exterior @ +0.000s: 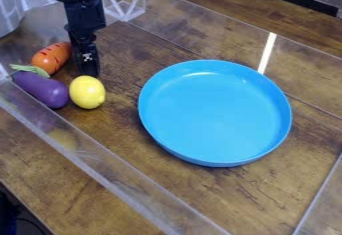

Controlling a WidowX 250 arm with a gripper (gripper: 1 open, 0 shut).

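My black gripper [83,51] hangs at the upper left, its open fingertips low over the table beside a carrot [51,57]. A yellow lemon-like object [87,92] lies just below the gripper, and a purple eggplant [43,90] with a green stem lies left of that. A large blue plate [214,112], empty, takes up the middle and right of the wooden table.
Clear plastic walls [114,180] edge the area along the lower left and the right. Bare table is free behind the plate and between it and the gripper.
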